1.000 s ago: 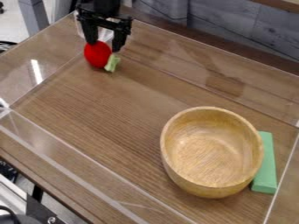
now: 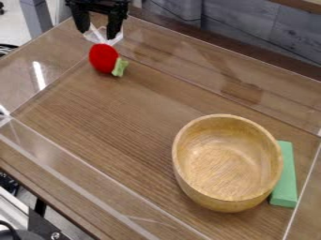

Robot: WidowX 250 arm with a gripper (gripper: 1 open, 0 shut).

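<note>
My gripper (image 2: 98, 24) is at the top left edge of the view, dark and mostly out of frame, above a red round object (image 2: 103, 58) with a small green part at its lower right. A whitish crumpled-looking item (image 2: 100, 34) lies between the gripper and the red object, partly behind the fingers. Whether the fingers hold anything is unclear.
A large yellow bowl (image 2: 226, 164) sits at the lower right, with a green strip-like object (image 2: 282, 175) beside it. The middle and left of the wooden table (image 2: 100, 141) are otherwise bare.
My gripper has risen up and back from the red object toward the top edge. The red object stays in about the same place.
</note>
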